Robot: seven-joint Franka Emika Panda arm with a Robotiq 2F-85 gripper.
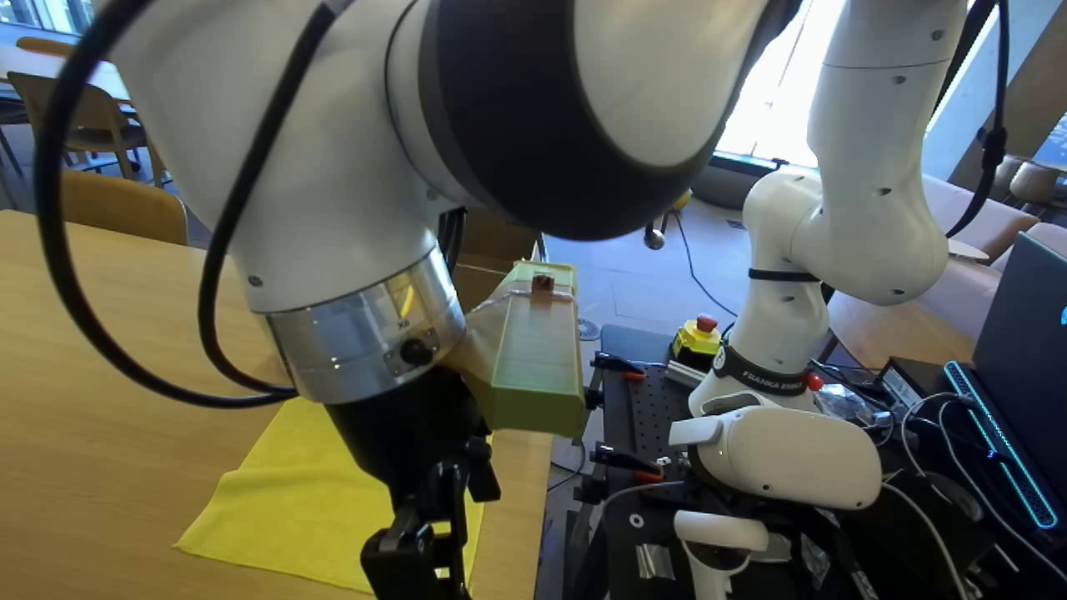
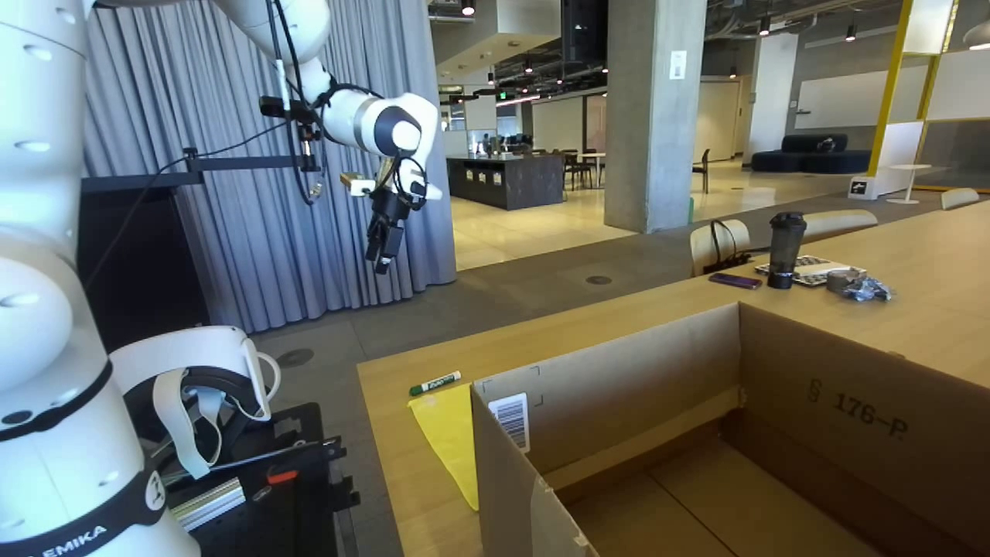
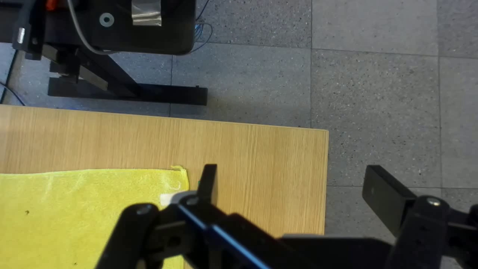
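My gripper stands open, its two black fingers wide apart with nothing between them. Below it in the wrist view are the table's corner and bare floor. A yellow cloth (image 3: 89, 210) lies flat on the table, left of the gripper and partly covered by it there. In exterior view 2 a green and white marker (image 2: 434, 384) rests on the table by the cloth's end. The wrist view mostly hides the marker behind the left finger. The gripper (image 2: 382, 260) hangs in the air, well above table height, in that view.
An open cardboard box (image 2: 612, 394) stands on the table beside the cloth; the part of its inside that shows is bare. Farther along are a dark bottle (image 2: 786, 249) and a phone (image 2: 735, 279). A headset (image 1: 800, 457) sits on the cart by the robot base.
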